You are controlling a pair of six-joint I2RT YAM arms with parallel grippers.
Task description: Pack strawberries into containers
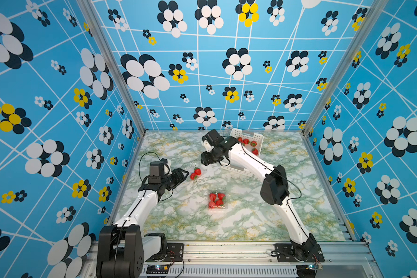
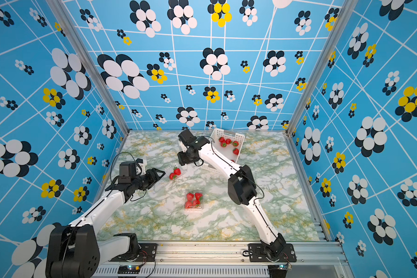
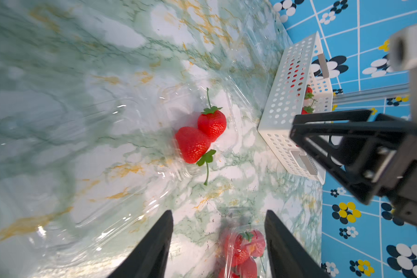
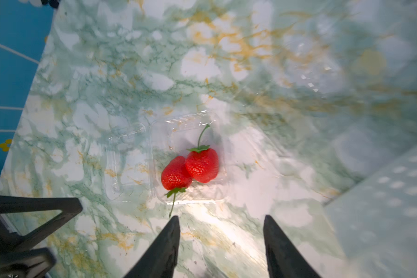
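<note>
Two strawberries (image 3: pixel 193 143) lie in a clear open container (image 4: pixel 185 125) left of the middle of the table, stems sticking out. A second clear container (image 1: pixel 216 200) nearer the front holds several strawberries. My left gripper (image 1: pixel 184 174) stands open just left of the two berries; its fingertips show along the bottom of the left wrist view. My right gripper is open above and right of them, beside the white perforated basket (image 3: pixel 287 78), with nothing between its fingers.
The basket at the back right holds more strawberries (image 2: pixel 235 151), partly hidden behind my right arm. The front corners of the marble table (image 1: pixel 319 217) have free room. Patterned blue walls enclose three sides.
</note>
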